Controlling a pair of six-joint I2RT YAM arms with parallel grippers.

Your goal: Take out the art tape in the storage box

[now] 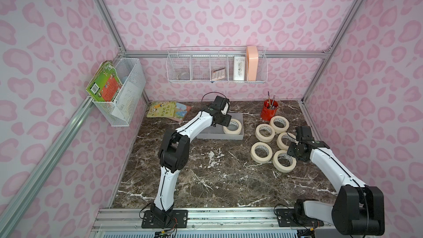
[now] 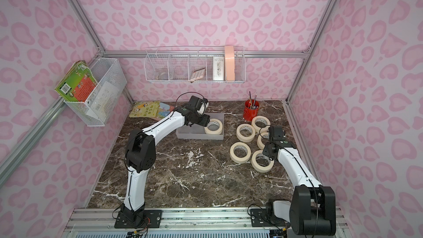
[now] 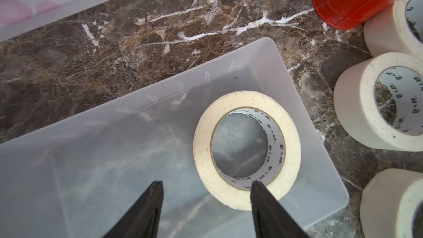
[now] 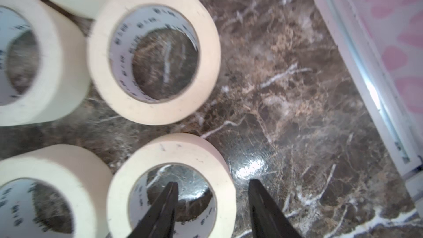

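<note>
One cream roll of art tape (image 3: pixel 205 149) lies flat at the right end of the grey storage box (image 3: pixel 119 105). Over the box is my left gripper, open, its fingertips above the floor and near edge of that roll with nothing between them. Several more rolls lie flat on the table right of the box. The nearest right one (image 4: pixel 176 149) is under my right gripper, which stands part open above its rim. No tape appears gripped; the right wrist view is slightly blurred.
A red cup (image 1: pixel 268 111) with brushes stands behind the loose rolls. Books (image 1: pixel 163 110) lie at the back left. Wire baskets (image 1: pixel 200 68) hang on the back and left walls. The front middle of the table (image 1: pixel 207 180) is clear.
</note>
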